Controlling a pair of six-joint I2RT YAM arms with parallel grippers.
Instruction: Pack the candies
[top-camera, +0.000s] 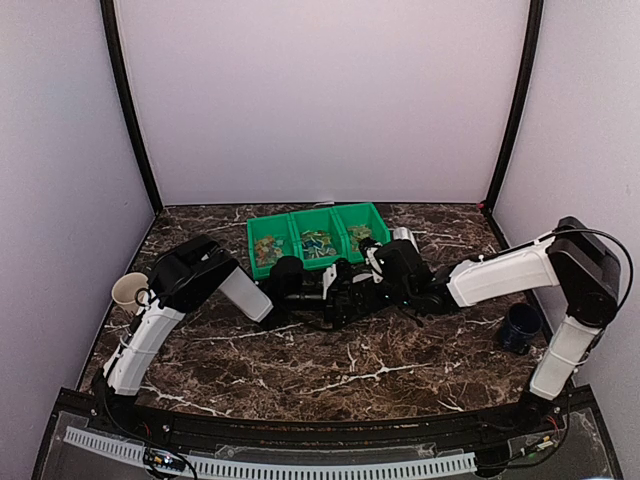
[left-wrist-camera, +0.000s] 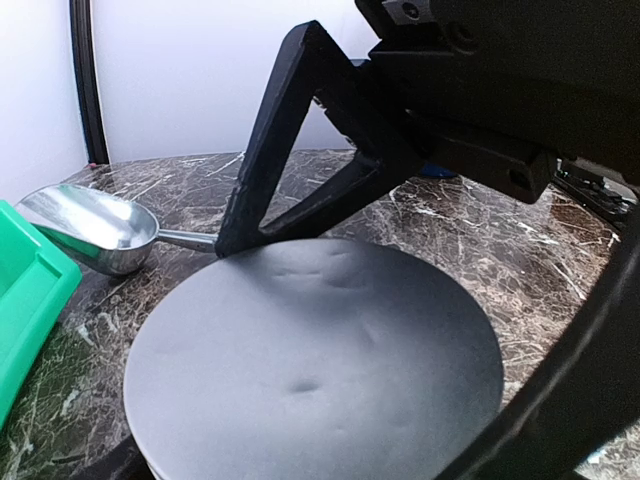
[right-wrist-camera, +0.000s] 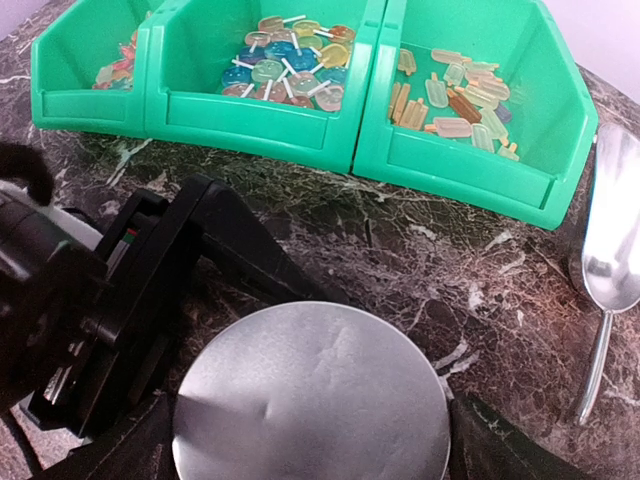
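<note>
A silver, round-faced container (right-wrist-camera: 312, 400) sits between my two grippers, its dented disc filling the lower part of both wrist views. In the right wrist view, fingers (right-wrist-camera: 505, 450) of my right gripper stand wide on either side of it; the right gripper (top-camera: 368, 272) is open. My left gripper (top-camera: 342, 292), also open, is close against the right one. The green three-bin tray (right-wrist-camera: 250, 123) behind holds wrapped-looking candies (right-wrist-camera: 116, 72), lollipops (right-wrist-camera: 290, 68) and popsicle-shaped candies (right-wrist-camera: 455, 110).
A metal scoop (right-wrist-camera: 612, 235) lies just right of the tray. A white cup (top-camera: 128, 290) stands at the far left, and a dark blue cup (top-camera: 519, 328) at the right. The front of the marble table (top-camera: 330, 380) is clear.
</note>
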